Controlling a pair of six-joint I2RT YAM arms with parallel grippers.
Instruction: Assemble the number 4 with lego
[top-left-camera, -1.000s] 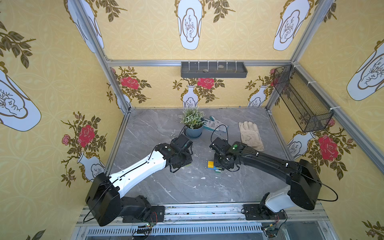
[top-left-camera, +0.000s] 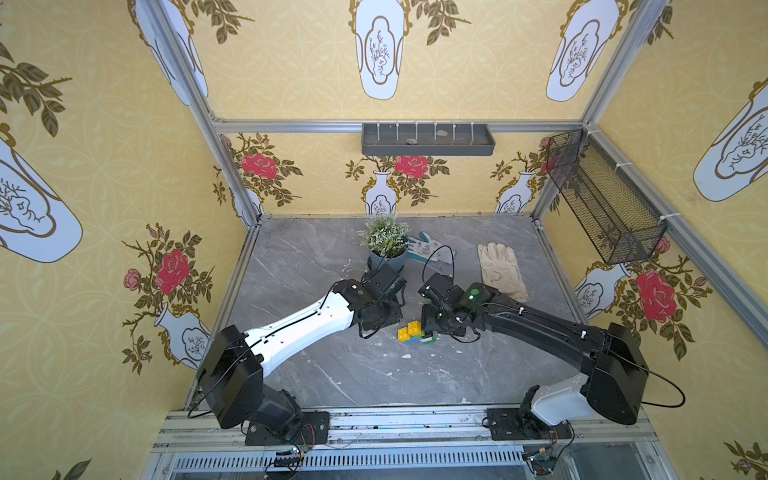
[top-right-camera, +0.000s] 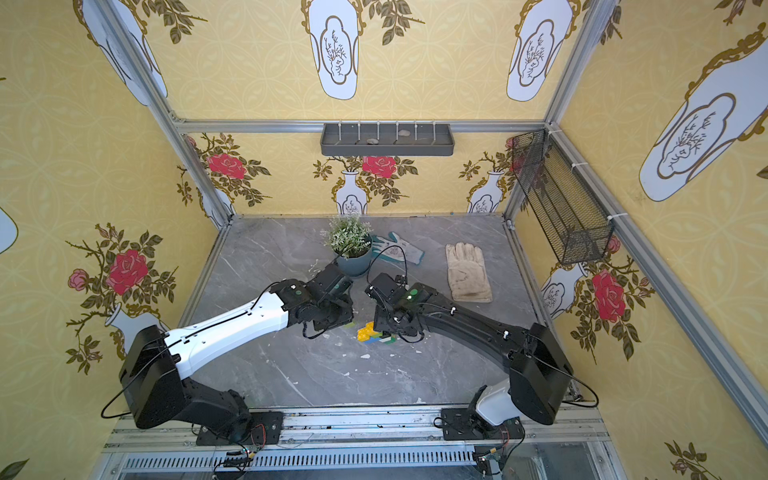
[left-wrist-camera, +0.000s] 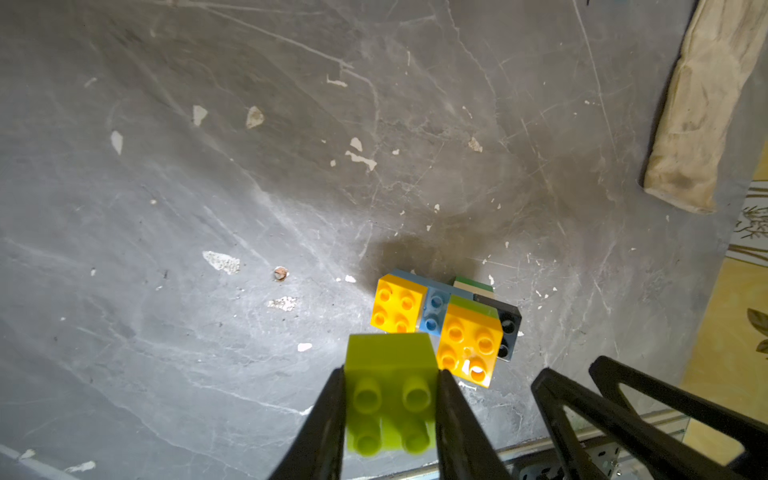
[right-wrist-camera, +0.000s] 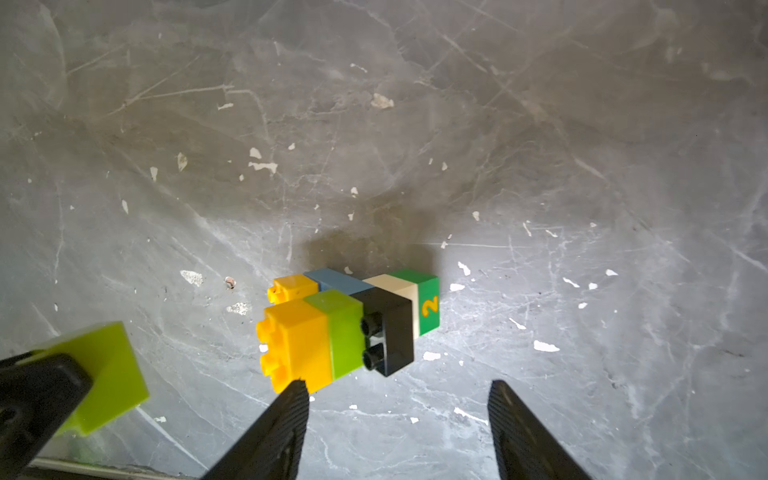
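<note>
My left gripper is shut on a lime green brick (left-wrist-camera: 390, 360), held above the table. Beneath it a cluster of joined bricks lies on the table: yellow bricks (right-wrist-camera: 296, 344), a lime one (right-wrist-camera: 344, 336), a blue one (right-wrist-camera: 336, 280), a black one (right-wrist-camera: 396, 328), a cream one and a dark green one (right-wrist-camera: 424, 304) marked 2. My right gripper stands open over the table just in front of this cluster in its wrist view, with nothing between its fingers.
A potted plant (top-left-camera: 386, 240) stands at the back middle, with a teal glove (top-left-camera: 428, 248) beside it and a beige glove (top-left-camera: 501, 272) to the right. The table's left and front parts are largely clear.
The left arm has moved right and toward the back with its gripper. The right arm has shifted slightly, and more of the yellow bricks now shows in the top left view.
</note>
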